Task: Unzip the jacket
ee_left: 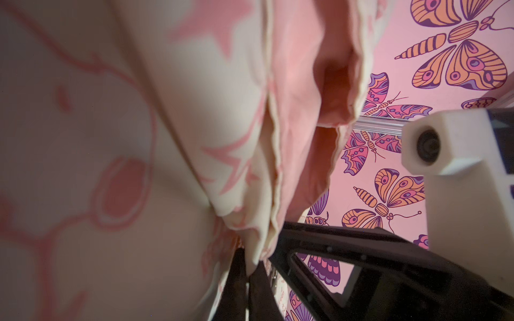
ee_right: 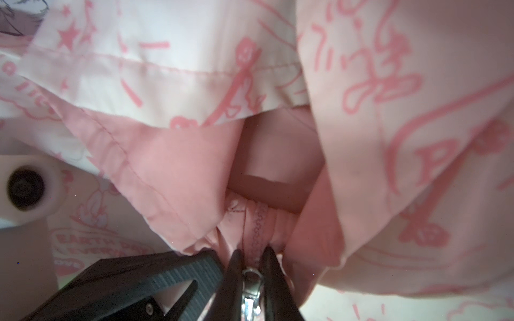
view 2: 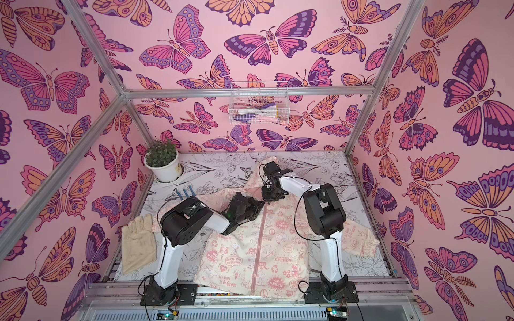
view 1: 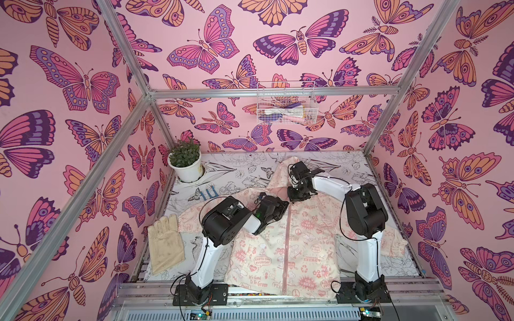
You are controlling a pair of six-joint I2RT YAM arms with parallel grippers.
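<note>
The cream jacket (view 1: 257,262) with pink print lies spread on the table, its closed zipper line (view 1: 287,251) running down the middle. In the left wrist view a fold of the jacket's front edge (ee_left: 259,240) runs down between the fingertips of my left gripper, which is shut on this thin cloth. At the collar, my right gripper has its fingers parted, one on each side of the metal zipper slider (ee_right: 251,281). The pink lining (ee_right: 176,171) shows above it. From overhead, both grippers sit close together and hide the zipper's top.
A potted plant (view 1: 186,163) stands at the back left, with blue clips (view 1: 208,192) in front of it. Beige gloves (view 1: 166,245) lie at the left edge. The wire basket (view 1: 287,113) hangs on the back wall. Bare table shows behind the jacket.
</note>
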